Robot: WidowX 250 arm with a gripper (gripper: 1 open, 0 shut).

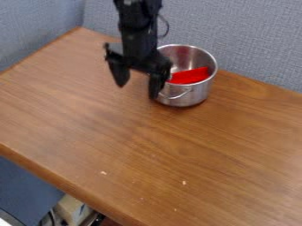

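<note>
My black gripper (137, 76) is raised at the top middle of the camera view, its two fingers apart with nothing seen between them. It is in front of and just left of a steel pot (183, 94), partly overlapping it in view. Inside the pot lies a red object (189, 76); its exact shape is partly hidden.
The wooden table (141, 159) is bare across the left, front and right. Grey padded walls stand along the back and left. Some cables and dark fabric lie beyond the table's lower-left edge.
</note>
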